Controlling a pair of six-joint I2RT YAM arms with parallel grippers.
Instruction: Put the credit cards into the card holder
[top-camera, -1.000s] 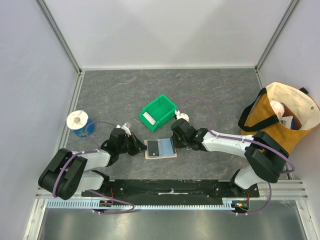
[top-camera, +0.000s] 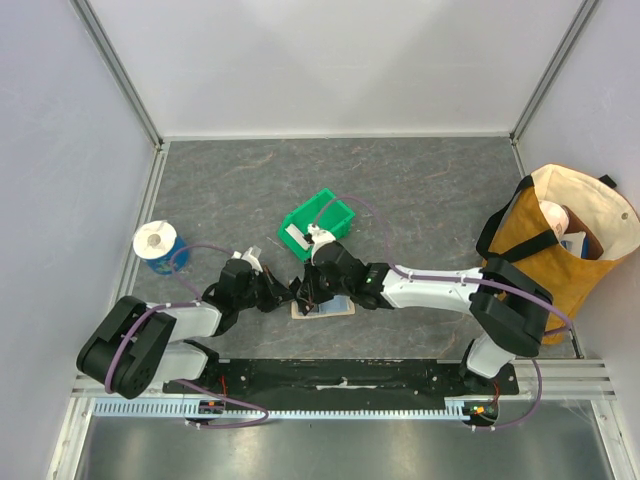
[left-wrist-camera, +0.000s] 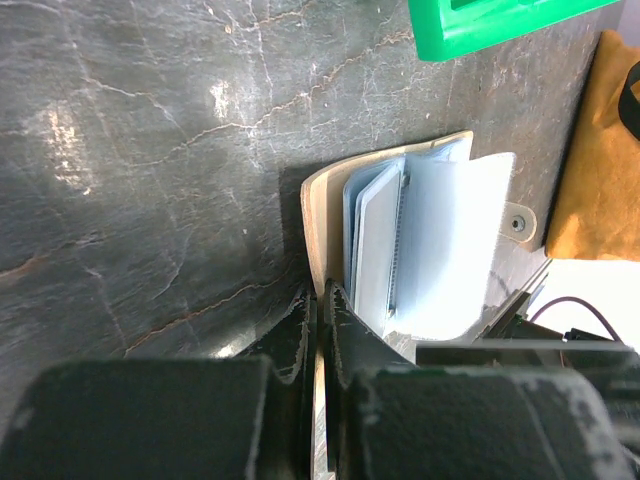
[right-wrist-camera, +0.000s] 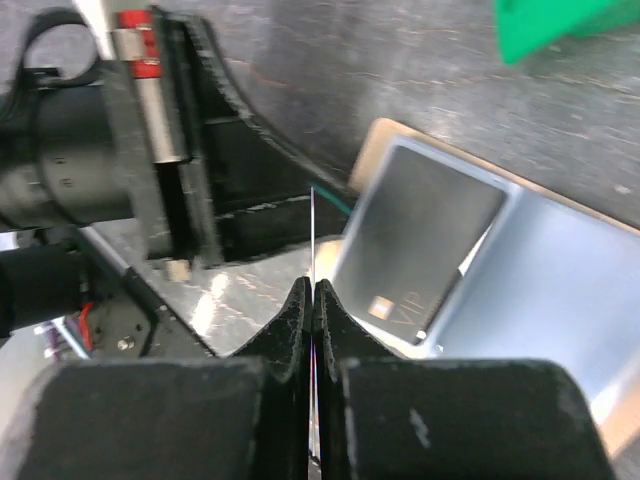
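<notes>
The card holder (top-camera: 342, 306) lies open on the table, tan outside with pale blue clear sleeves (left-wrist-camera: 455, 240). My left gripper is shut on its left edge. A black card (right-wrist-camera: 420, 235) with a small chip fills the left sleeve in the right wrist view. Over that left part, my right gripper is shut, and a thin black card (right-wrist-camera: 312, 235) stands upright between its fingertips, seen edge-on. Its face is hidden. A white card (top-camera: 297, 237) rests in the green box (top-camera: 340, 222).
A paper roll in blue wrapping (top-camera: 160, 247) stands at the left. On the far right is a mustard bag (top-camera: 570, 280) with things inside. The two grippers are close together over the holder; the back of the table is clear.
The right gripper has moved left across the holder, from its right end to its left part, close to the left gripper. The left arm and holder have stayed in place.
</notes>
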